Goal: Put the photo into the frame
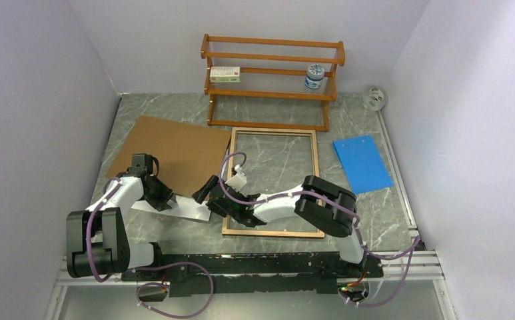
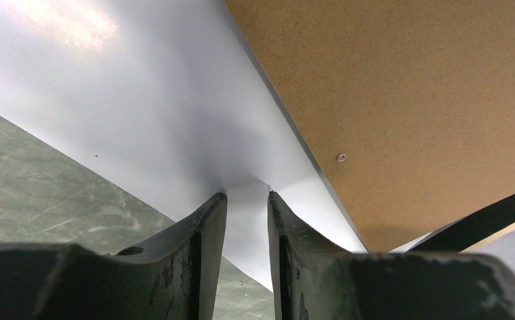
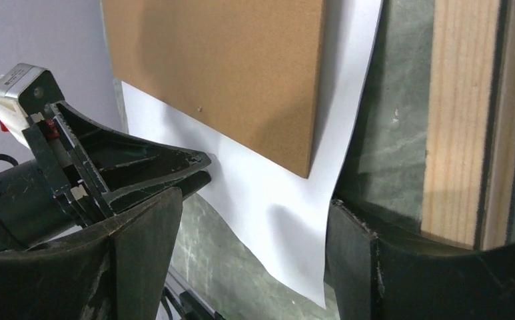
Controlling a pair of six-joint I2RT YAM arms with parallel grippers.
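The white photo sheet (image 1: pixel 191 209) lies under the brown backing board (image 1: pixel 174 150), its near strip and right edge sticking out. In the left wrist view, my left gripper is shut on the photo sheet (image 2: pixel 194 127), and a small crease shows at its tips. The right wrist view has that same gripper at the left, pinching the sheet (image 3: pixel 268 200). My right gripper stands part open over the sheet's near right corner, one finger (image 3: pixel 354 247) along its right edge. To the right is the wooden frame (image 1: pixel 318 180), partly covered by my right arm.
A wooden rack (image 1: pixel 274 93) holding a small box (image 1: pixel 225 75) and a jar (image 1: pixel 314 77) stands at the back. A blue sheet (image 1: pixel 363 164) and a tape roll (image 1: pixel 374 98) lie to the right. Bare table shows in front of the photo sheet.
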